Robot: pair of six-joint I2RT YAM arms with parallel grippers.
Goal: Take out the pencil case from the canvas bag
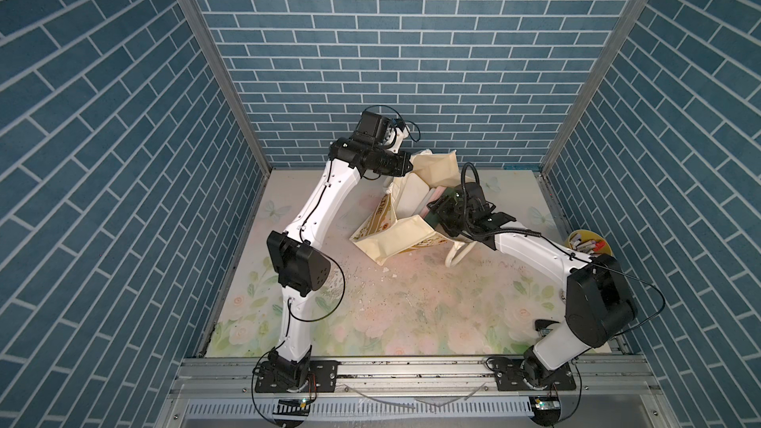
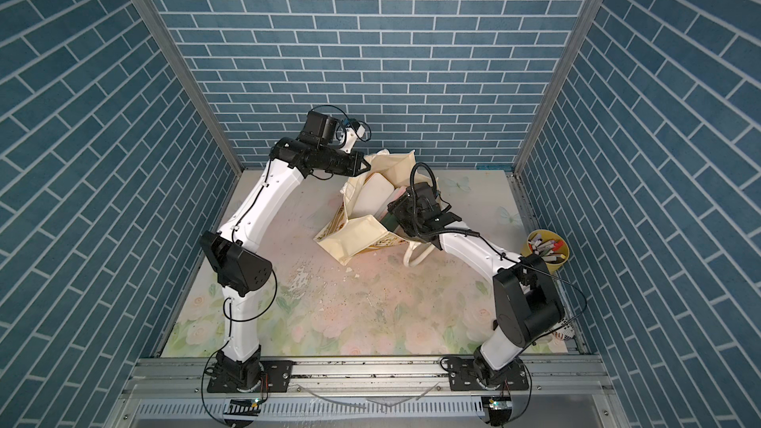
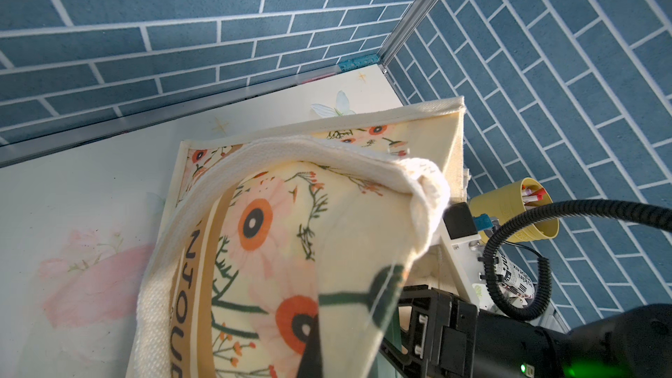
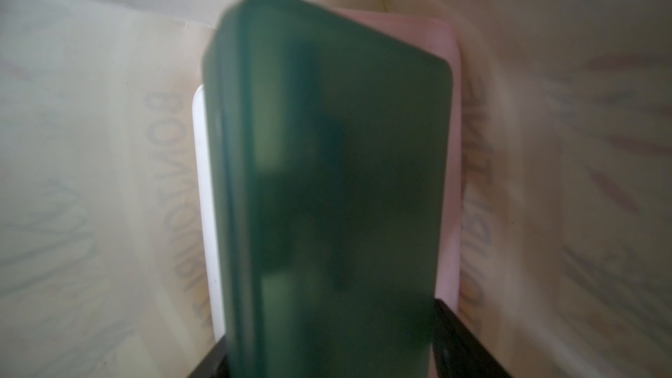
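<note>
A cream canvas bag (image 1: 394, 237) lies open mid-table, holding a white case (image 2: 372, 194), a pink case (image 4: 448, 266) and a green case (image 4: 329, 168). My left gripper (image 1: 404, 165) is over the bag's upper left edge; in its wrist view the floral flap and strap (image 3: 280, 147) fill the middle, and the fingers are hard to make out. My right gripper (image 2: 396, 207) reaches down into the bag, its two fingers on either side of the green case, which looms large in the right wrist view.
A yellow cup of pens (image 2: 545, 247) stands at the table's right edge. The floral table (image 1: 372, 309) is clear in front. Tiled walls close in the back and sides.
</note>
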